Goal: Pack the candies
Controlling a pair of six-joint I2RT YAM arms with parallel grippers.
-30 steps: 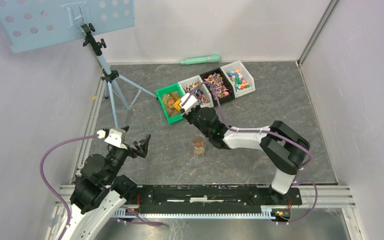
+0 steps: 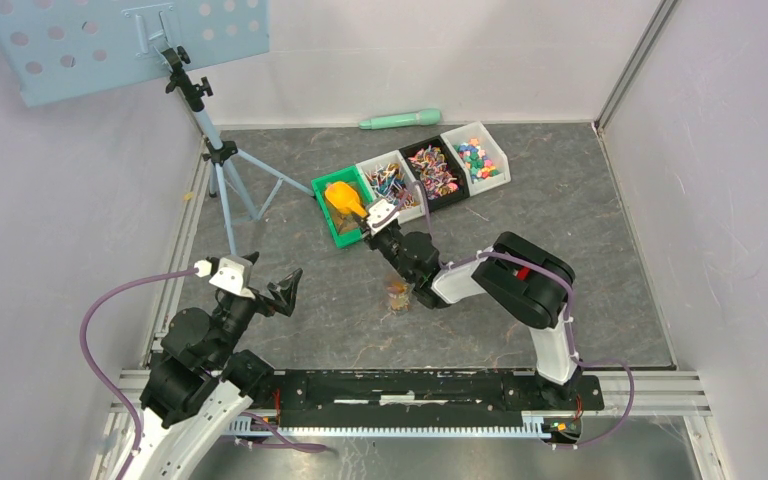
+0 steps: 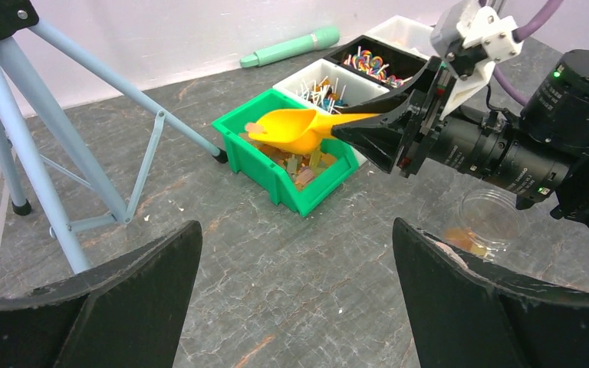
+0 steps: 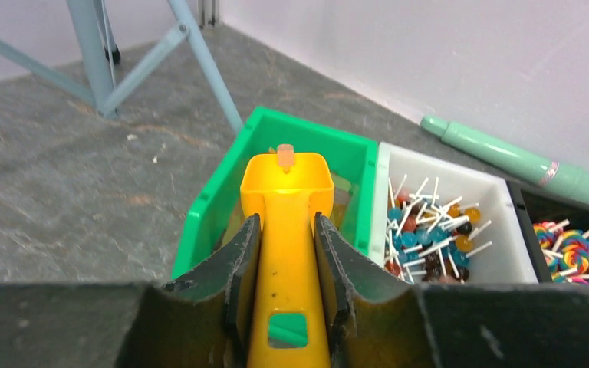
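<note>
My right gripper (image 2: 361,220) is shut on a yellow scoop (image 3: 295,126), whose bowl is over the green bin (image 4: 213,184) of gummy candies, with a small piece (image 4: 285,156) visible at its lip. Beside that bin stand a white bin of lollipops (image 4: 429,230), a black bin of swirl lollipops (image 4: 575,253) and a white bin of colourful candies (image 2: 476,160). A clear round container (image 3: 492,215) with some candy lies on the floor below the right arm. My left gripper (image 2: 280,293) hangs open and empty at the lower left.
A blue stand (image 2: 230,170) rises left of the green bin. A mint cylinder (image 2: 400,119) lies along the back wall. The floor between my left gripper and the bins is clear, as is the right side.
My right arm has shifted, and the scoop, mostly hidden before, now shows raised and level over the green bin. The left arm has stayed still.
</note>
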